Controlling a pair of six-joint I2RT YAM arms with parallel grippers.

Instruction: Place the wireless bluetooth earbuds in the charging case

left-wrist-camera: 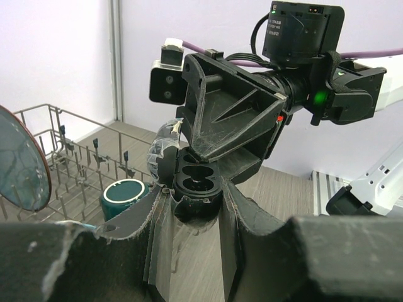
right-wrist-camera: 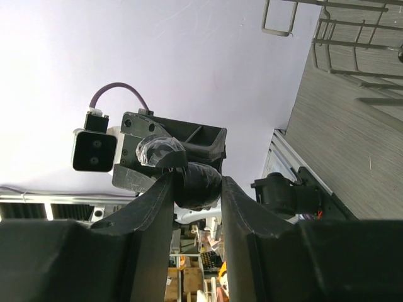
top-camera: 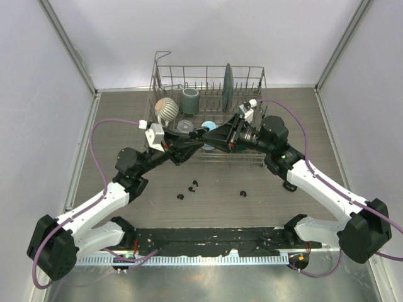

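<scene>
The black charging case (left-wrist-camera: 197, 198) is held upright in my left gripper (top-camera: 195, 139), its two earbud wells facing up in the left wrist view. My right gripper (top-camera: 212, 132) is directly at the case, its tip just beside and above it; it is shut, with something dark between its fingers in the right wrist view, too hidden to tell exactly. The case also shows as a dark lump (right-wrist-camera: 198, 187) there. Several small black earbud-like pieces (top-camera: 243, 194) lie on the wooden table (top-camera: 220, 214).
A wire dish rack (top-camera: 189, 68) with a striped mug (top-camera: 166, 108), a green cup (left-wrist-camera: 123, 196) and a plate (top-camera: 227, 88) stands behind the grippers. A black object (top-camera: 289, 186) lies at the right. The front of the table is fairly clear.
</scene>
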